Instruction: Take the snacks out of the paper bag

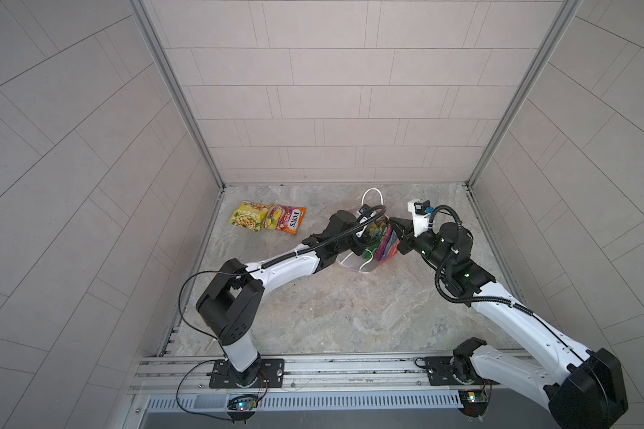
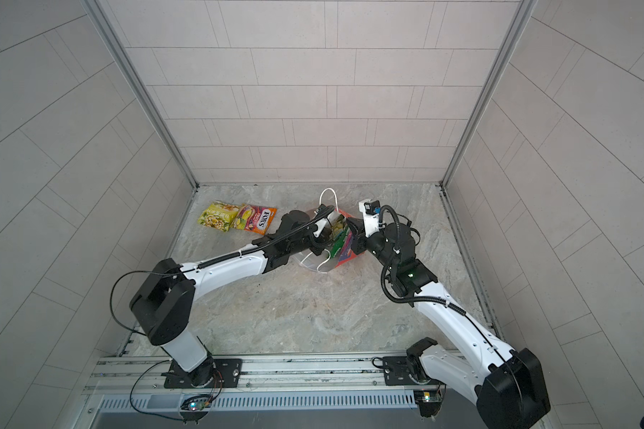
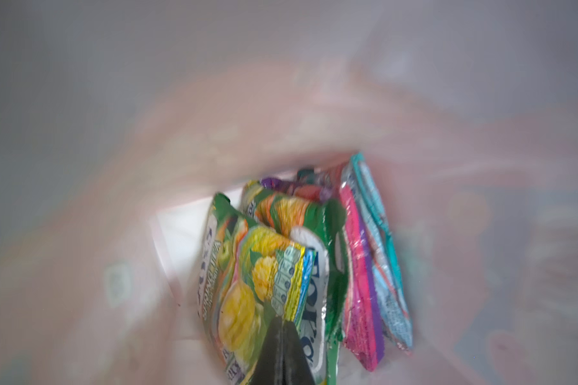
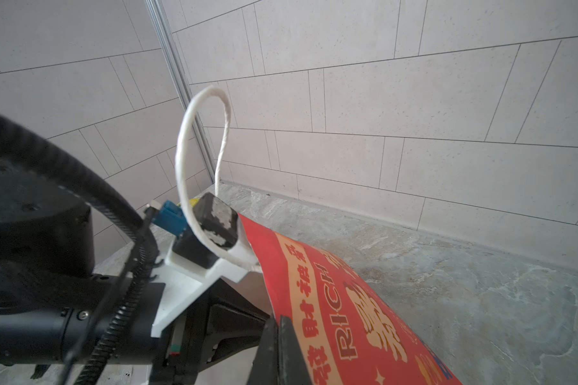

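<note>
The red paper bag (image 4: 340, 308) with white handles stands between the two grippers. In the left wrist view several snack packs sit inside it: a yellow-green Fox's pack (image 3: 237, 308), a green one (image 3: 282, 211), pink and teal ones (image 3: 363, 288). My left gripper is shut and points into the bag over the yellow-green pack, with nothing clearly held. My right gripper is shut at the bag's edge; whether the paper is between its fingertips is hard to tell.
A yellow pack (image 1: 247, 214) and an orange-pink Fox's pack (image 1: 284, 218) lie on the marble floor left of the bag. The floor in front is clear. Tiled walls enclose the back and sides.
</note>
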